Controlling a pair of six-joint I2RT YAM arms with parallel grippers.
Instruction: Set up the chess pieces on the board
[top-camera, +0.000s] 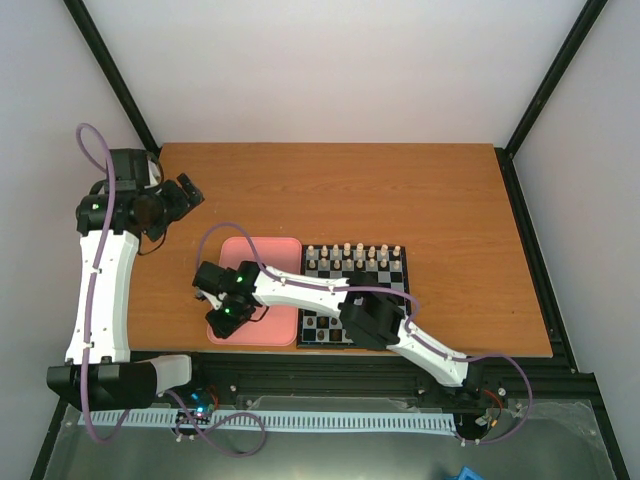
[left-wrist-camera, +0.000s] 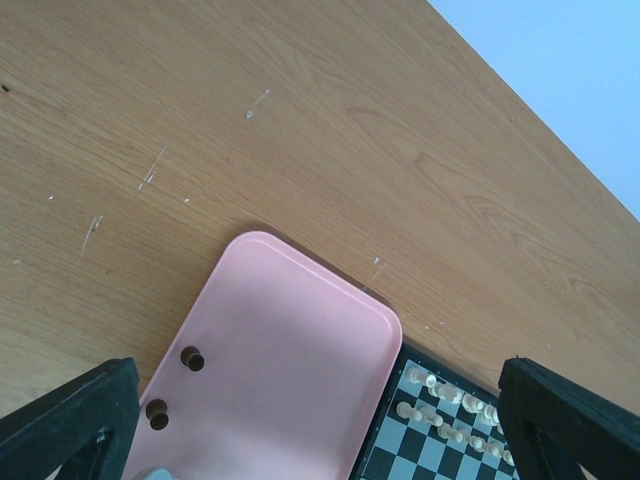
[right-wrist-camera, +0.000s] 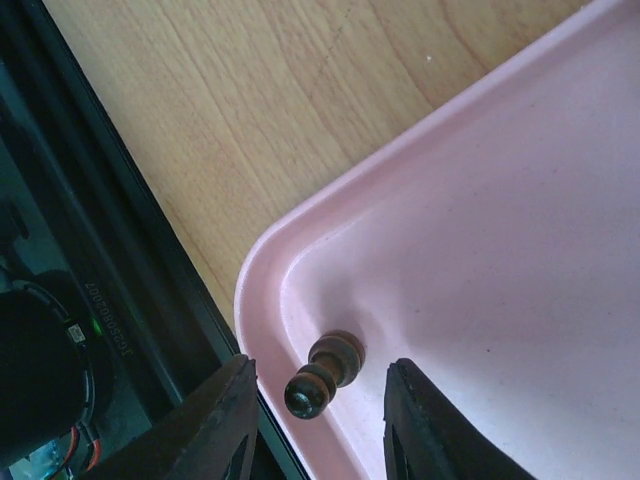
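Observation:
My right gripper (top-camera: 215, 315) is low over the front left of the pink tray (top-camera: 270, 255). In the right wrist view its fingers stand apart on either side of a dark chess piece (right-wrist-camera: 322, 375) near the tray's corner, with no clear contact. My left gripper (top-camera: 188, 190) is open and empty above the table's left side. Two dark pieces (left-wrist-camera: 192, 358) show on the tray in the left wrist view. The chessboard (top-camera: 330, 335) has light pieces (top-camera: 360, 252) in rows at the back and some dark pieces at the front, partly hidden by my right arm.
The wooden table (top-camera: 330, 190) is clear behind the tray and board and to the right. A dark frame edge (right-wrist-camera: 120, 200) runs close to the tray's corner. My right arm stretches across the board.

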